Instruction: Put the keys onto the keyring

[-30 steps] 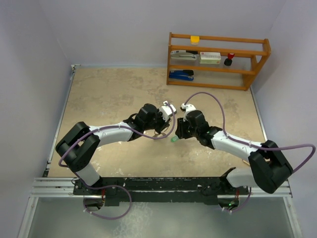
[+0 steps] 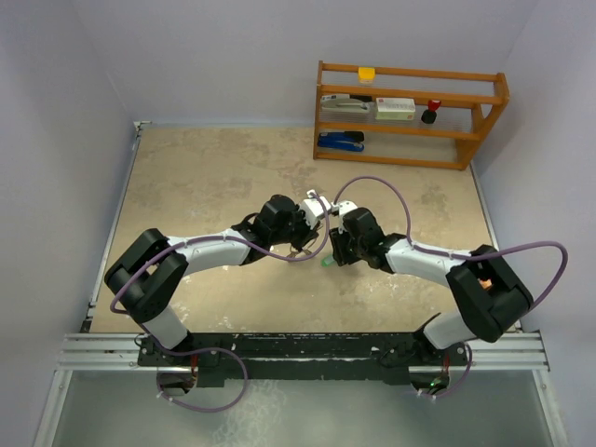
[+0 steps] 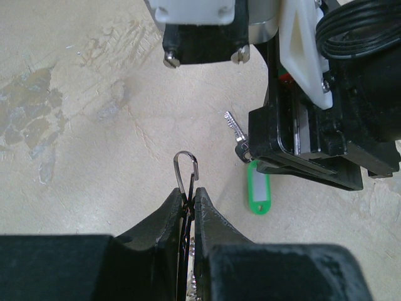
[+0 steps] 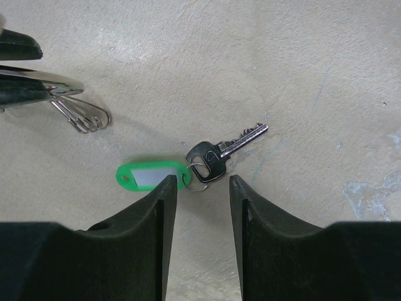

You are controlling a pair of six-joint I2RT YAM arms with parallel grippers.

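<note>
A thin metal wire keyring with a hooked, open end (image 3: 186, 164) stands up from my left gripper, which is shut on it. In the right wrist view the same wire loop (image 4: 88, 118) shows at the left. A black-headed key (image 4: 210, 162) and a green tag (image 4: 147, 175) lie on the table, joined by a small thin ring. My right gripper is open just above them, its fingers on either side of that ring, with nothing held. In the left wrist view the right gripper's body partly covers the key (image 3: 238, 135) beside the tag (image 3: 260, 191).
More metal pieces (image 3: 192, 276), partly hidden, lie below the left gripper. A wooden rack (image 2: 410, 126) holding several items stands at the back right. The table (image 2: 214, 168) is otherwise clear at the left and back.
My right arm has shifted a little to the left and toward the back, its gripper staying by the green tag. The left arm looks unmoved.
</note>
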